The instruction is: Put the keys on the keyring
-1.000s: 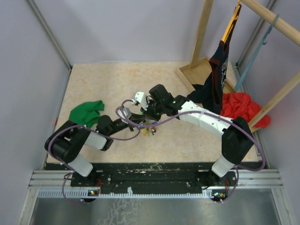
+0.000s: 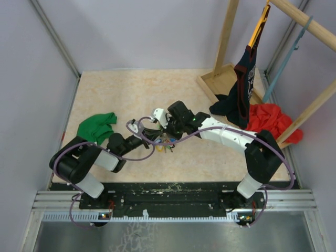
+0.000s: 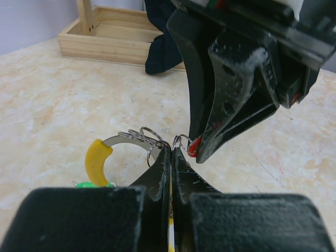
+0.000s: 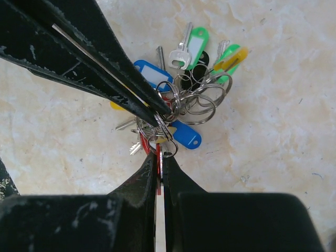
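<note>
Both grippers meet over a pile of keys with coloured tags near the table's middle. My left gripper is shut, with thin wire rings at its tips; in the right wrist view its dark fingers reach into the rings. My right gripper is shut, with a red and silver piece at its tips among the rings. Beneath lie silver keys (image 4: 179, 58), green tags (image 4: 197, 42), blue tags (image 4: 185, 134) and a yellow one (image 4: 236, 58). The keys are threaded on silver rings.
A green cloth (image 2: 95, 127) lies on the left. At the back right stand a wooden tray (image 2: 215, 84) and frame with dark fabric (image 2: 244, 79) hanging, beside a red cloth (image 2: 273, 123). The table (image 2: 115, 89) behind the grippers is clear.
In the top view the right arm has shifted slightly toward the front over the last second. The left arm has moved only very slightly.
</note>
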